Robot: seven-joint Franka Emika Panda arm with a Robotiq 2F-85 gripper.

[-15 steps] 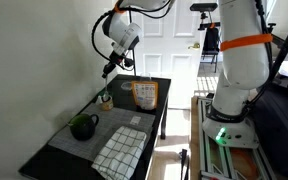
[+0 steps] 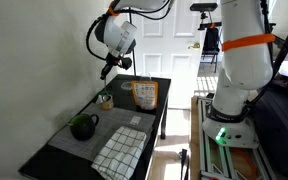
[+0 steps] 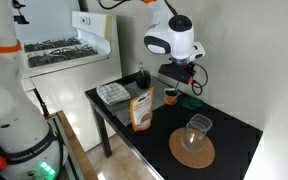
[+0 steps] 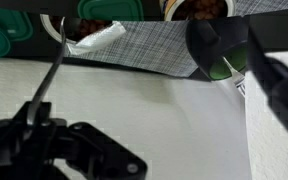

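Note:
My gripper (image 2: 116, 71) hangs over the far end of the dark table; exterior view 2 has the same gripper (image 3: 197, 82) above the bowls near the wall. In the wrist view its dark fingers (image 4: 46, 85) lie at the left and right sides, blurred, and I cannot make out anything held between them. A white bowl of brown pieces (image 4: 72, 24) is at the upper left, with a pale crinkled strip (image 4: 102, 39) at its edge. Top right, an orange-rimmed cup (image 4: 198, 8) also holds brown pieces. Below it sits a dark green bowl (image 4: 222, 66).
An orange-and-white box (image 3: 141, 109) stands by the table's front edge. A clear container (image 3: 196, 130) rests on a round brown board (image 3: 191, 155). A pale towel (image 2: 119, 152) lies near a dark pot (image 2: 83, 126). The white wall runs close behind the gripper.
The gripper has shifted a little sideways above the cup. A thin pale shape below it, seen a second ago, is harder to make out now. The table objects stay put.

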